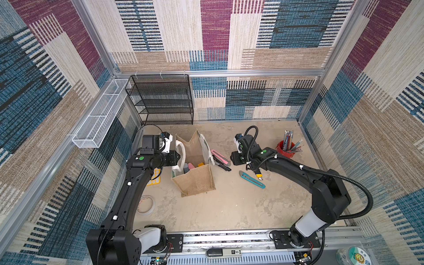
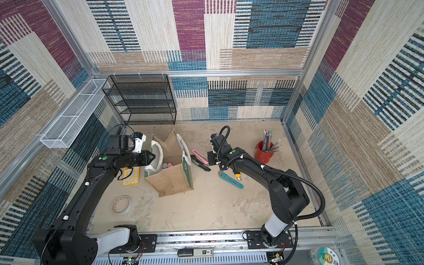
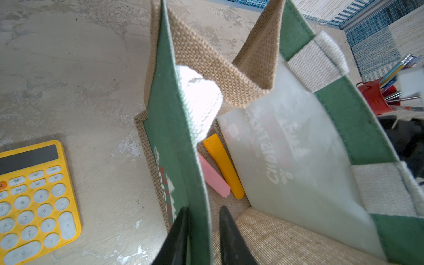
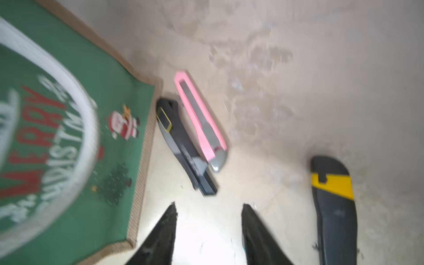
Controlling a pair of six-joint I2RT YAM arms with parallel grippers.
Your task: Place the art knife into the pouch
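The pouch, a burlap bag with green sides [image 1: 194, 180], stands with its mouth up left of centre. My left gripper is shut on the rim of its left green wall. Inside lie a yellow knife [image 3: 224, 165] and a pink one [image 3: 213, 177]. Outside, right of the bag, a black knife [image 4: 180, 139] and a pink knife [image 4: 201, 117] lie side by side. A teal knife [image 1: 252, 179] and a black-and-yellow knife [image 4: 335, 212] lie further right. Over the table, right of the black and pink pair, my right gripper is open and empty.
A red cup of pencils [image 2: 263, 154] stands at the right. A yellow calculator [image 3: 37, 198] and a tape roll [image 2: 121, 205] lie left of the bag; a black wire rack [image 1: 161, 99] is behind. The table's front middle is clear.
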